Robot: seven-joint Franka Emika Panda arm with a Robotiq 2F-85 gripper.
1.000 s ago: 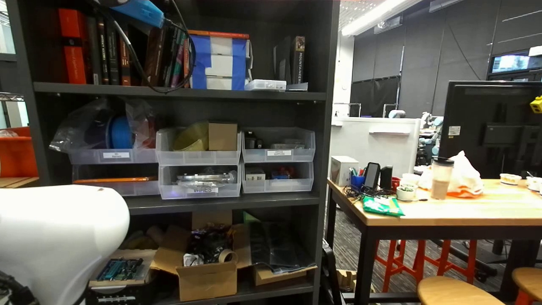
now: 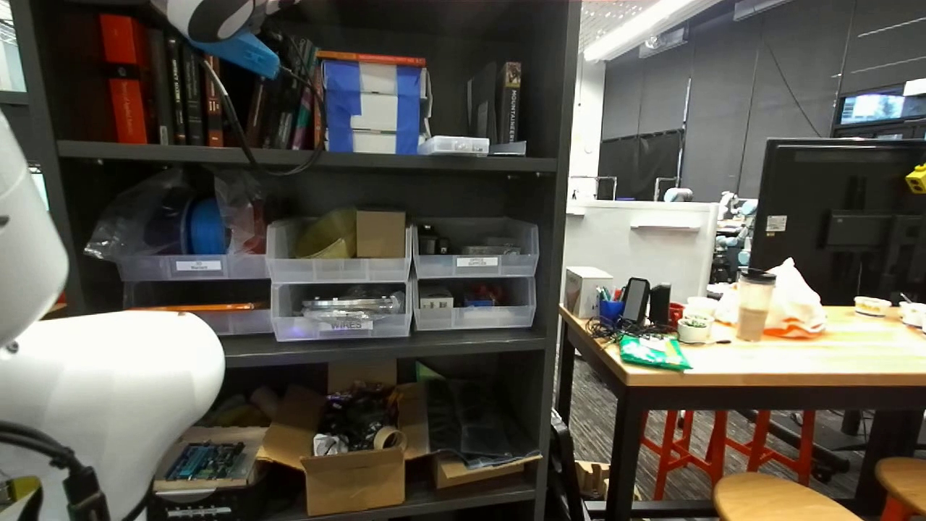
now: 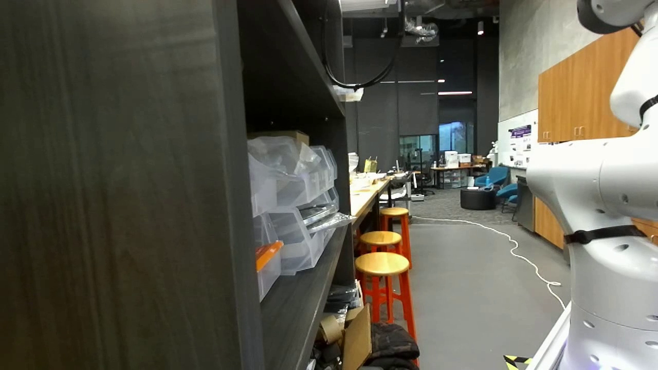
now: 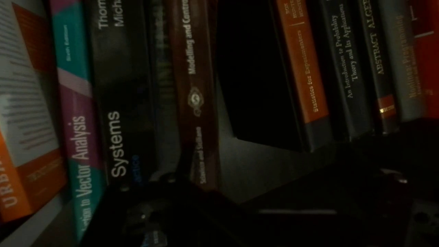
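Upright books fill the wrist view. Left of a gap stand a brown book reading "Modelling and Contro" (image 4: 191,53), a black "Systems" book (image 4: 121,82) and a teal-and-purple "Vector Analysis" book (image 4: 80,127). Right of it, a book with an orange spine, "Statistics for Experimenters" (image 4: 306,74), leans beside other dark books. My gripper shows as dark shapes along the bottom; it is open, its fingers apart before the gap, with no object seen between them. Its left finger overlaps the brown book's lower spine. In exterior view 1 the blue part at the arm's end (image 2: 239,53) hangs before the upper-shelf books; the fingers are hidden there.
The upper shelf board (image 2: 347,159) runs below the books. A blue-and-white box stack (image 2: 377,104) stands right of them, then a small clear case (image 2: 453,146). Clear bins (image 2: 338,268) fill the shelf below. A loose black cable (image 2: 230,104) hangs from the arm.
The arm's blue end part has moved lower in exterior view 1, and more of the white arm has come into view at the left. The hanging cable has shifted. Shelf contents look unchanged.
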